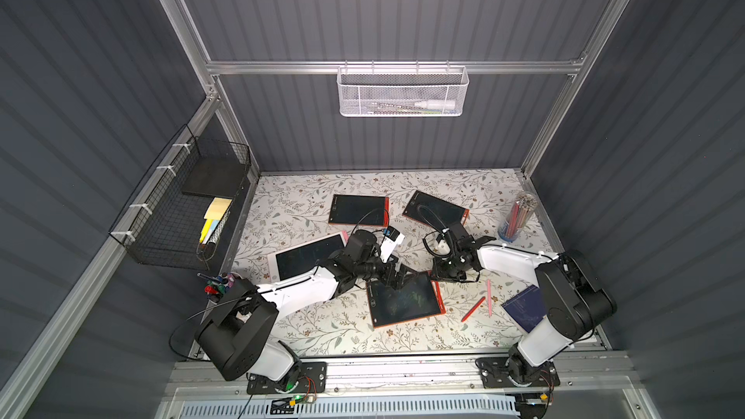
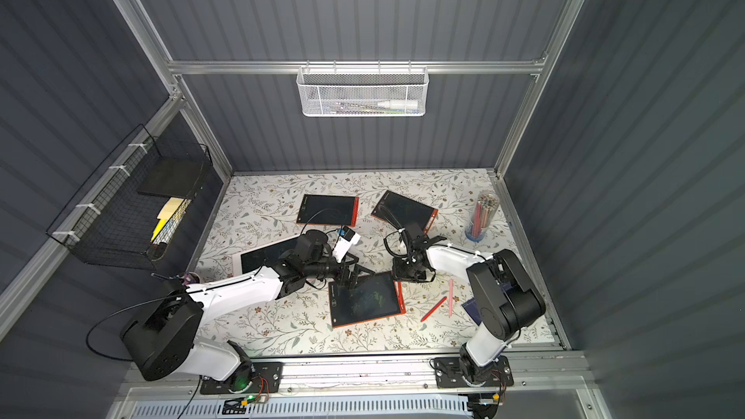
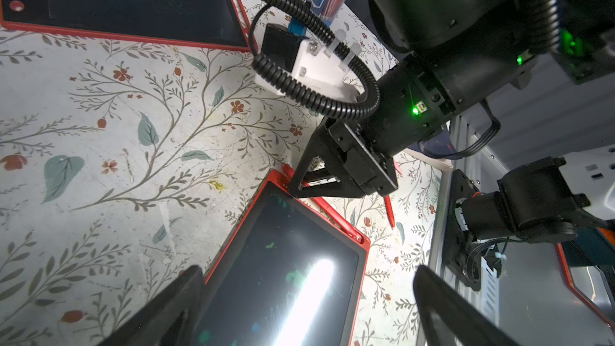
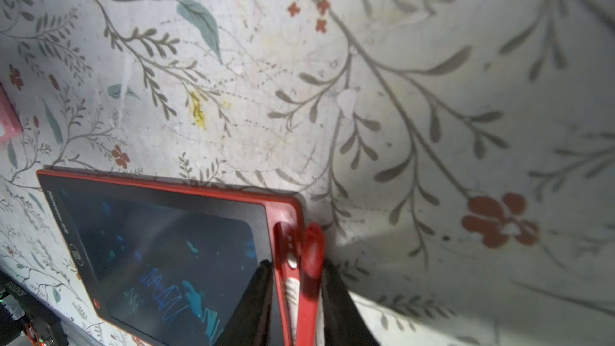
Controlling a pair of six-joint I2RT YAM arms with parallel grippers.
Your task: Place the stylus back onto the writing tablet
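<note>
A red stylus (image 4: pixel 310 259) lies along the red pen strip at the right end of the front-centre writing tablet (image 1: pixel 403 302), between the dark, blurred fingers of my right gripper, which sits low over that end; whether it grips the stylus I cannot tell. In the left wrist view the tablet (image 3: pixel 275 269) shows the strip under that gripper. My left gripper (image 1: pixel 395 275) hangs over the tablet's left part, its blurred fingers wide apart with nothing between them.
More tablets lie behind (image 1: pixel 358 209) and at the left, and a dark blue notebook at the right front (image 1: pixel 524 306). Two loose styluses (image 1: pixel 472 309) lie right of the central tablet. A cup of pencils (image 1: pixel 513 217) stands back right; baskets hang on the walls.
</note>
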